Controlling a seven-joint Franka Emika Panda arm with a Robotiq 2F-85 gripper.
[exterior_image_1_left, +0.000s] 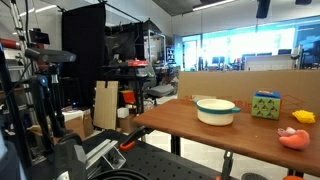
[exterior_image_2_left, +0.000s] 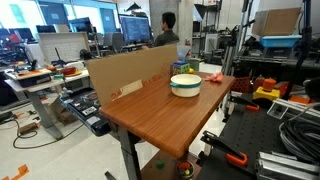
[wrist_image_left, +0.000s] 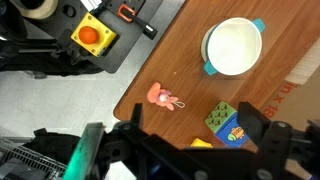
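A white bowl with teal handles (exterior_image_1_left: 216, 112) stands upright on the wooden table; the wrist view looks down on the same bowl (wrist_image_left: 234, 47). Behind it to the right is a green and blue block (exterior_image_1_left: 266, 106), also seen from above as a block (wrist_image_left: 226, 122). A pink toy (exterior_image_1_left: 294, 138) lies near the table's front right, and the wrist camera shows this toy (wrist_image_left: 161, 97) close to the table edge. At the back right sits a yellow object (exterior_image_1_left: 303, 117). My gripper is open high above the table, its fingers wide apart and empty.
A brown panel (exterior_image_2_left: 132, 78) borders the table's far side. Much of the wooden tabletop (exterior_image_2_left: 165, 120) left of the bowl is bare. Beside the table, the wrist view shows a dark surface with an orange button on a yellow box (wrist_image_left: 91, 35).
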